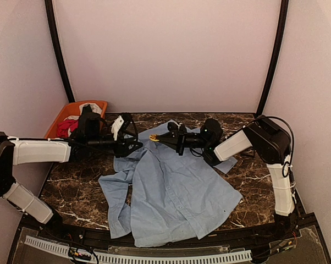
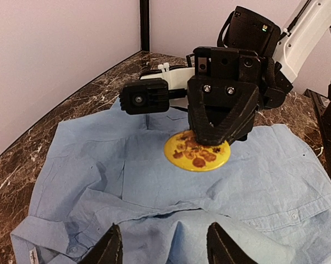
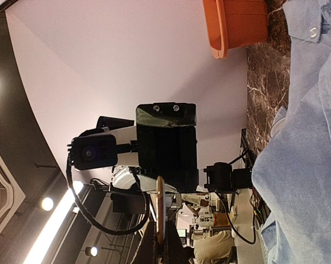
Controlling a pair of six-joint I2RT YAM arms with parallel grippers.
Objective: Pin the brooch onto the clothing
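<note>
A round yellow brooch with brown spots is held in the tips of my right gripper, above the shirt's upper middle. In the left wrist view the brooch faces up beneath the black fingers; in the right wrist view it appears edge-on. My left gripper stands open just left of the brooch, its two fingertips low in its own view with nothing between them. The light blue shirt lies spread on the dark marble table, rumpled toward its left side.
An orange bin with red and white cloth stands at the back left. Bare marble table shows to either side of the shirt. Pale walls enclose the back and sides.
</note>
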